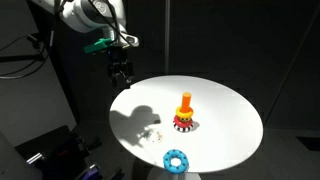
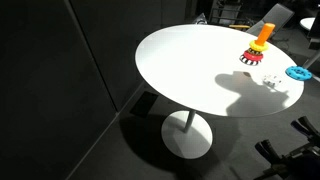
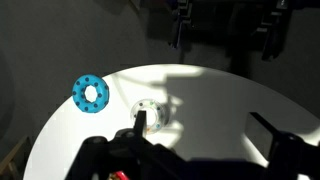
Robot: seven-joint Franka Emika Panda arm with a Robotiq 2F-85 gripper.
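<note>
A toy stack (image 1: 184,115) stands upright on the white round table (image 1: 225,120), with an orange peg, yellow and red parts and a black-and-white striped base. Near the rim lies a blue ring (image 1: 176,161), flat and apart from the stack. Between them and the arm's side is a pale ring with small dots (image 3: 150,115), faint against the white top. Above the table's edge hangs my gripper (image 2: 285,138). Its dark fingers (image 3: 262,130) are spread, with nothing visible between them. Only a bit of red from the stack shows low in the wrist view.
Much of the table (image 2: 190,60) is bare on the side away from the rings. Dark floor (image 2: 110,150) surrounds its single pedestal (image 2: 187,137). Cables (image 1: 85,155) lie at lower left, and another white table edge (image 2: 309,22) shows far right.
</note>
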